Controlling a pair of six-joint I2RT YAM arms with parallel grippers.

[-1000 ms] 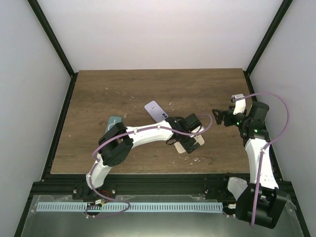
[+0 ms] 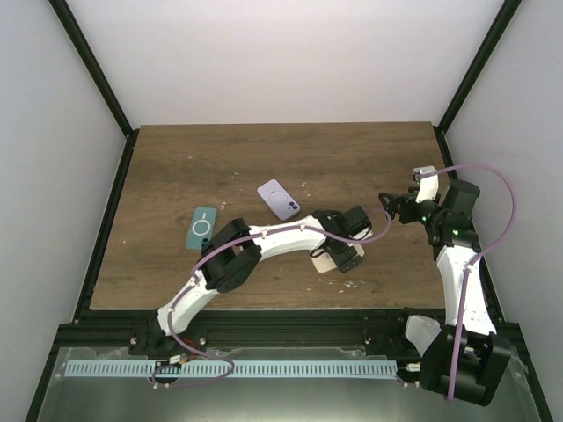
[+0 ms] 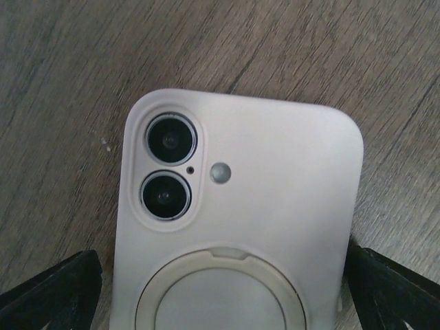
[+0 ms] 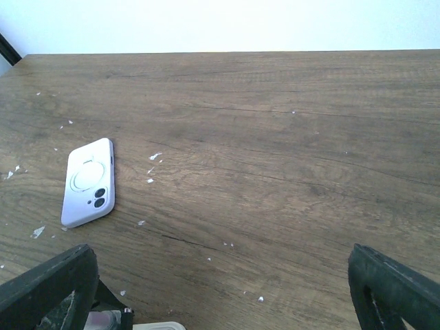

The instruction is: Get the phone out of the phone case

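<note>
A phone in a pale cream-pink case (image 3: 282, 158) lies back up on the table, its two lenses and a ring showing in the left wrist view. My left gripper is over it, open, one finger on each side; the right-hand finger (image 3: 385, 289) is close against the case's edge, the left one a little apart. From above, the pale case (image 2: 324, 263) is partly covered by that gripper. My right gripper (image 2: 387, 204) is held off at the right side, open and empty, with bare table between its fingers in the right wrist view.
A lilac phone (image 2: 279, 200) lies behind the left arm, and a teal phone or case (image 2: 201, 229) lies to the left. Small white scraps (image 4: 155, 157) dot the wooden table (image 2: 352, 158). The back and right of the table are clear.
The left arm has shifted slightly to the right and down, uncovering more of the lilac and teal items. The right arm has hardly moved.
</note>
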